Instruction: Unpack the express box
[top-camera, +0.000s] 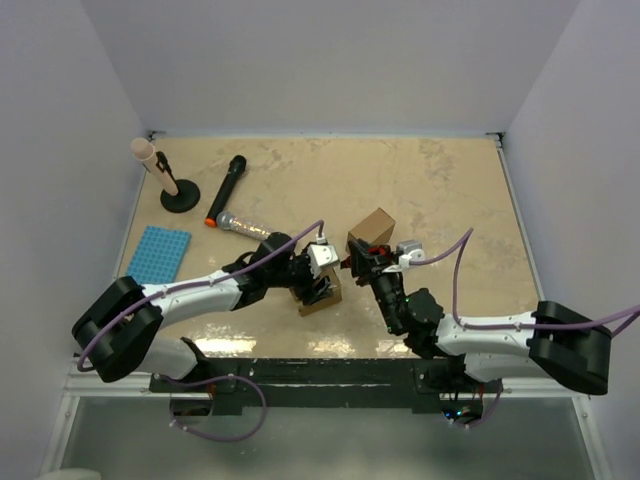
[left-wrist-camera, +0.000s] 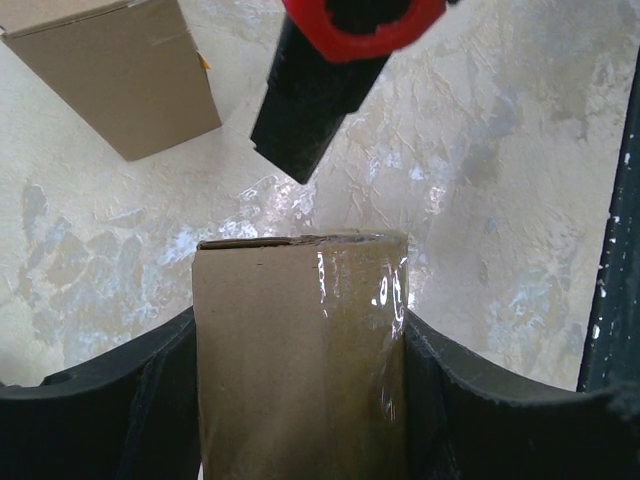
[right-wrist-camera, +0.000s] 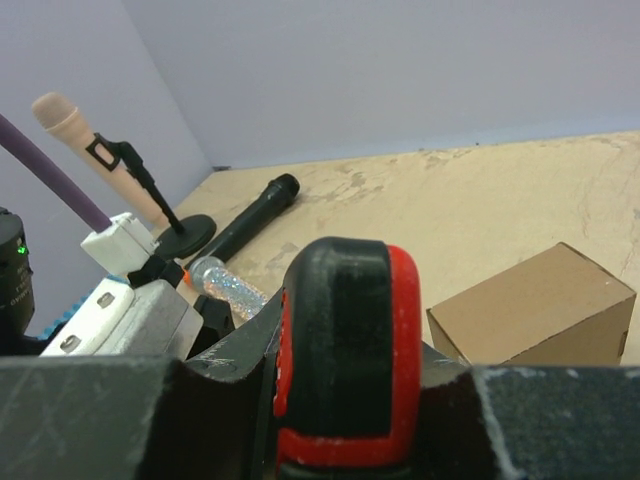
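Note:
A taped cardboard box (left-wrist-camera: 300, 360) fills the lower middle of the left wrist view, with my left gripper (top-camera: 315, 280) shut on it near the table's front. My right gripper (top-camera: 360, 255) is shut on a red-and-black tool (right-wrist-camera: 340, 350), probably a box cutter by its shape, held upright in the right wrist view. In the left wrist view this tool (left-wrist-camera: 362, 30) hangs just above and beyond the box, apart from it. A second cardboard box (top-camera: 371, 226) sits behind the right gripper.
A microphone on a stand (top-camera: 155, 165), a black microphone (top-camera: 228, 190), a glittery microphone (top-camera: 245, 225) and a blue mat (top-camera: 158, 255) occupy the left. The back right of the table (top-camera: 450, 190) is clear.

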